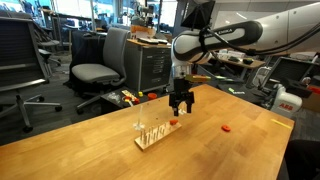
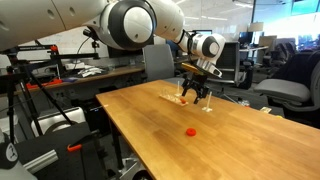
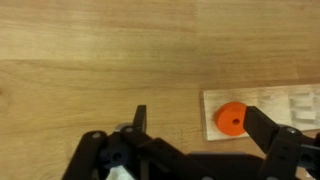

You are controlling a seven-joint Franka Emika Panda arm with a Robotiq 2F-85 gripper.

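A pale wooden board with a row of pegs point(image 1: 158, 134) lies on the table. One red-orange disc point(image 3: 231, 119) rests on the end of that board, and a second red disc point(image 2: 191, 132) lies alone on the bare tabletop. Above the table, close to the disc end of the board, my gripper point(image 1: 181, 106) points downward. Its fingers point(image 3: 260, 128) stand wide apart, with nothing held between them. In the wrist view the disc on the board appears beside the right finger, not centred between the two.
A small white stand with an upright post point(image 1: 139, 121) is near the board's far side. Office chairs point(image 1: 96, 65) stand beyond the table. Much of the wooden tabletop point(image 2: 220, 150) is clear.
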